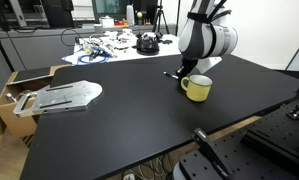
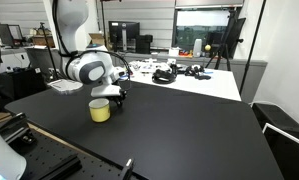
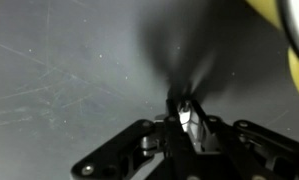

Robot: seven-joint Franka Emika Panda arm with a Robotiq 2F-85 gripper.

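Observation:
My gripper is low over the dark table, its fingers close together. Between them shows a small shiny, pale slender object (image 3: 193,124); I cannot tell just what it is. In exterior view 1 a thin dark-and-light piece (image 1: 172,74) sticks out from the gripper to the left, close to the tabletop; whether it touches is unclear. A yellow mug (image 1: 196,88) stands upright in front of the gripper, apart from it in the wrist view, where the mug's rim and side (image 3: 274,10) fill the upper right corner.
A silver-grey metal slotted plate-like thing (image 1: 71,96) lies at the table's left side. Cables and tools (image 1: 104,42) clutter a surface behind. The dark table (image 2: 179,120) is bare across its middle and right in exterior view 2.

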